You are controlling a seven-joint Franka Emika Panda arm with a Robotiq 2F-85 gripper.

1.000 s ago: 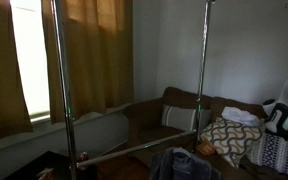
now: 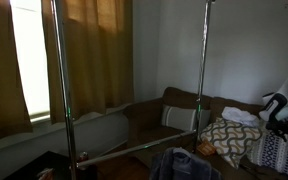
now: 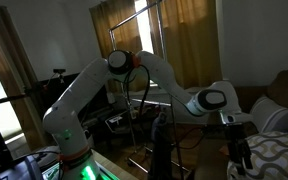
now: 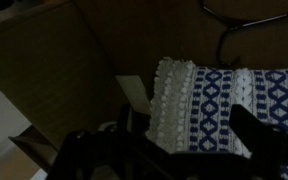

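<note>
My gripper is open in the wrist view, its dark fingers apart above a blue-and-white patterned pillow (image 4: 210, 95) with a fringed edge. I see nothing held between them. In exterior view 2 the gripper (image 3: 237, 152) points downward at the sofa's right side. From exterior view 1 the white arm (image 2: 274, 104) reaches in at the right edge, above the blue-and-white pillow (image 2: 281, 152). Whether the fingers touch the pillow is too dark to tell.
A metal rack (image 2: 202, 65) stands before the brown sofa (image 2: 149, 118), with a dark garment (image 2: 184, 164) low down. A wavy-patterned pillow (image 2: 228, 136) and a white cloth (image 2: 240, 116) lie on the sofa. A thin dark curved item (image 4: 246, 22) shows near the pillow.
At the right edge of exterior view 1, the arm has shifted and turned, so more of its dark end shows over the pillow. The sofa items look unmoved.
</note>
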